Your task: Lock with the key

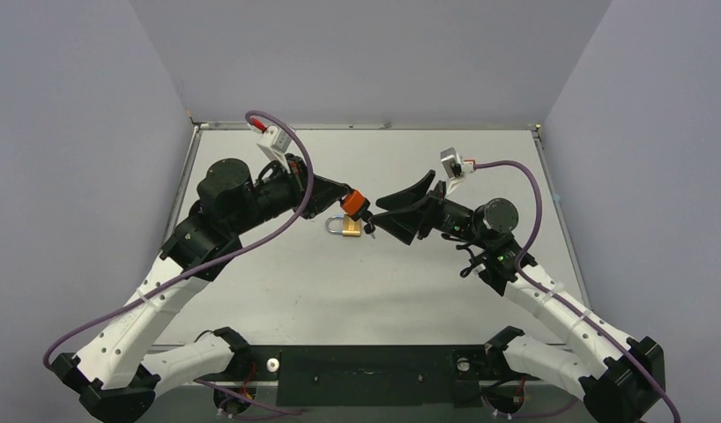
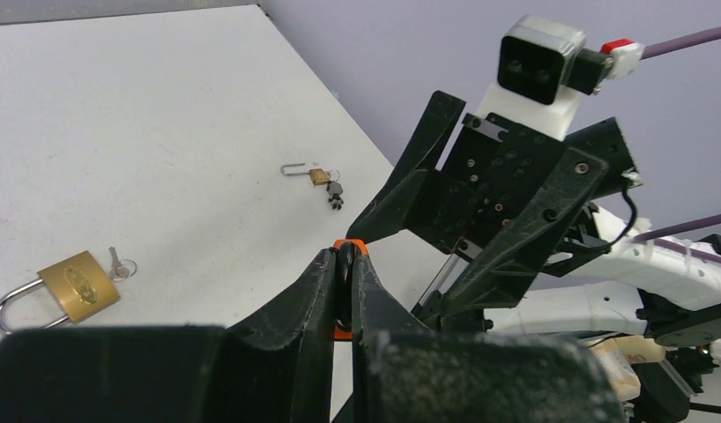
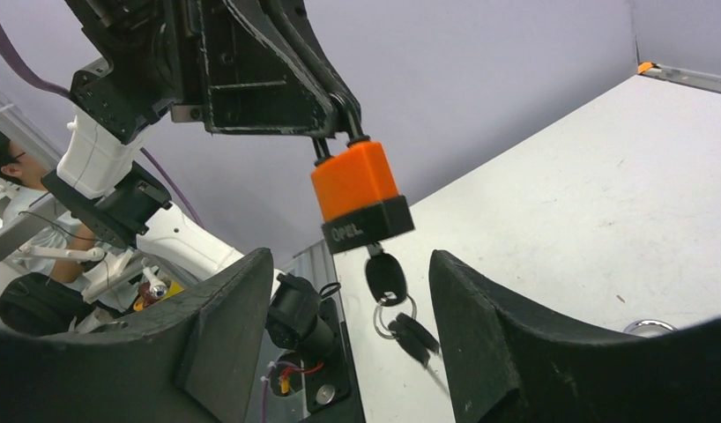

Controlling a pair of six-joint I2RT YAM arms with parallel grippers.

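Note:
An orange padlock point(image 3: 357, 181) with a black OPEL end hangs from my left gripper point(image 1: 348, 196), which is shut on its shackle. A ring with a small dark key point(image 3: 414, 338) dangles beneath the orange padlock. Facing it from the right, my right gripper point(image 1: 376, 211) stands open; its fingers point(image 3: 238, 330) are spread, with the orange padlock beyond them and apart from both. A brass padlock point(image 2: 79, 286) lies flat on the table, a silver key point(image 2: 119, 264) with a ring at its side. Whether its shackle point(image 2: 18, 304) is latched I cannot tell.
Farther right, a second brass padlock point(image 2: 319, 176) lies beside a small dark figure point(image 2: 335, 194); its shackle looks open. Grey walls enclose the white table point(image 1: 339, 300), whose front part is clear. The two grippers are very close together.

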